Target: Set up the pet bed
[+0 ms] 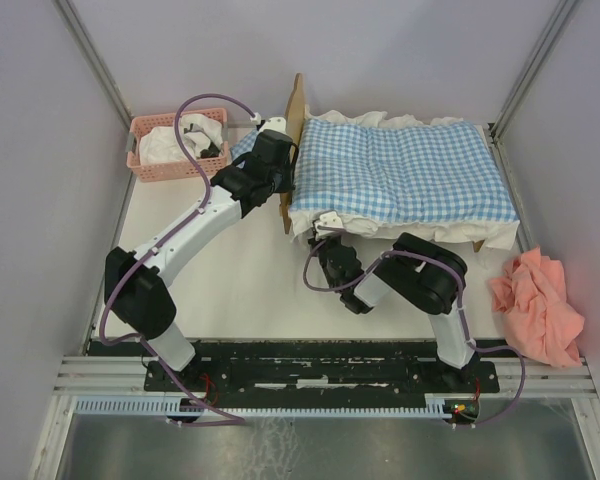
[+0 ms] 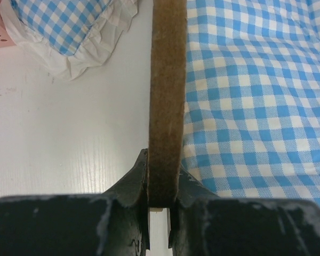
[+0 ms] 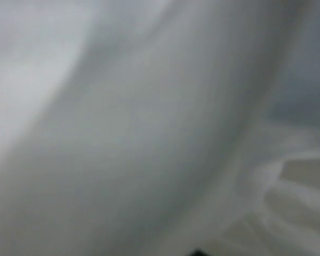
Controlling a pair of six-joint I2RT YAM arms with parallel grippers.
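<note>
A pet bed with blue-and-white checked cloth [image 1: 400,170] and pale ruffled edging [image 1: 380,229] lies at the back right. Its thin brown wooden side panel [image 1: 296,110] stands exposed at the left end. My left gripper is shut on that panel, whose brown edge [image 2: 167,96] runs between the fingers. At the bed's front left corner, my right gripper [image 1: 314,238] is shut, up against the pale edging. The right wrist view holds only blurred white fabric [image 3: 128,128] close to the lens; its fingertips are hidden there.
A pink basket [image 1: 166,172] with white cloth stands at the back left. A smaller checked piece [image 1: 244,145] lies between basket and panel. Crumpled coral cloth [image 1: 538,305] sits at front right. The front left table is bare.
</note>
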